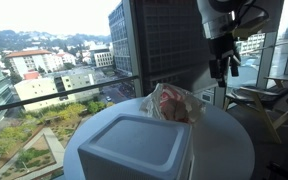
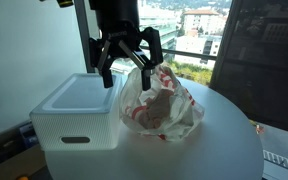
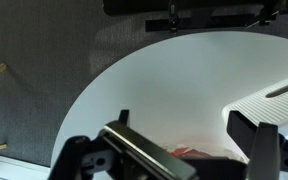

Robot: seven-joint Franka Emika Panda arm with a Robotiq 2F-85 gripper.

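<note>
My gripper [image 2: 127, 78] stands open above the table, with nothing visible between its spread fingers. From exterior view 1 the gripper [image 1: 224, 74] appears up and to the right of a crumpled white plastic bag with red markings [image 1: 172, 103]. Exterior view 2 shows the same bag [image 2: 162, 107] beside a white lidded box [image 2: 79, 110], partly behind the gripper. In the wrist view both fingers frame the bottom edge, and a little of the bag [image 3: 192, 151] shows between them. What the bag contains is unclear.
Both objects rest on a round white table [image 1: 224, 150], whose surface is bare to the right of the bag in exterior view 2. A wooden-framed chair [image 1: 269, 100] stands near tall windows. Dark carpet [image 3: 44, 60] surrounds the table.
</note>
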